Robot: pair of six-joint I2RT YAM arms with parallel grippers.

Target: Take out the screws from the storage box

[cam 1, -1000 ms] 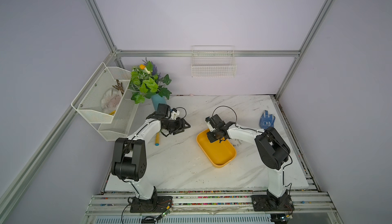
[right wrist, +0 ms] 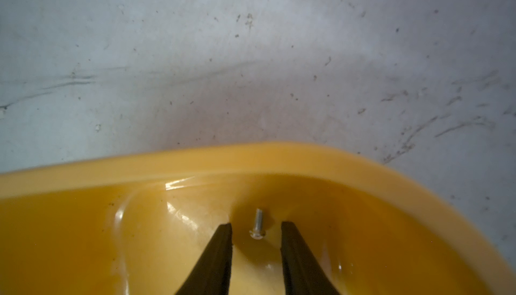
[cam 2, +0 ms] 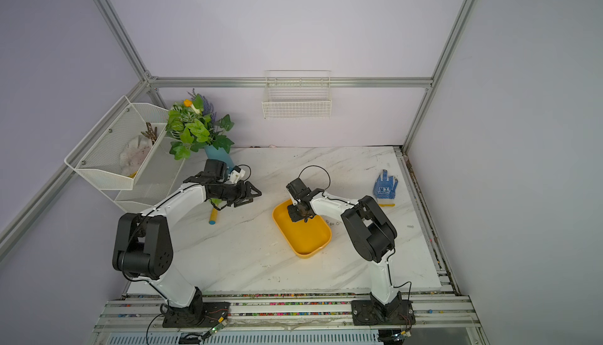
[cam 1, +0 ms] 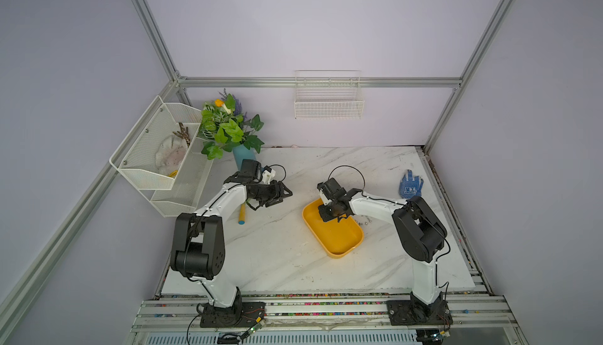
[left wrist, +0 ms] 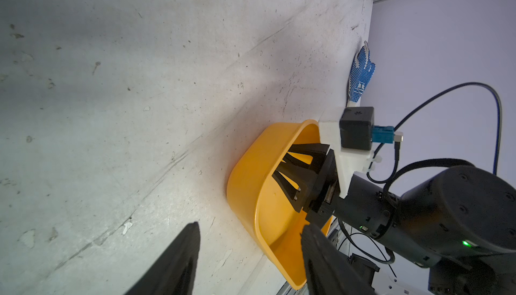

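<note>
In the right wrist view a small silver screw (right wrist: 258, 224) lies on the floor of the yellow storage box, near its curved end. My right gripper is open, one finger on either side of the screw with a gap to each. The yellow storage box (cam 1: 334, 252) rests on the table right of centre; in the top left view my right gripper hides its far end. Small dark bits, seemingly screws (cam 1: 361, 223), lie on the table just right of the box. My left gripper stands open and empty over bare table, left of the box.
A vase of flowers (cam 1: 245, 154) and a white mesh rack (cam 1: 147, 178) stand behind the left arm. A yellow-handled tool (cam 1: 241, 214) lies beside that arm. The blue glove (cam 1: 410, 184) is far right. The front table is clear.
Over the last second my right arm shifted slightly lower into the far end of the box. The left arm and the box show no clear movement.
</note>
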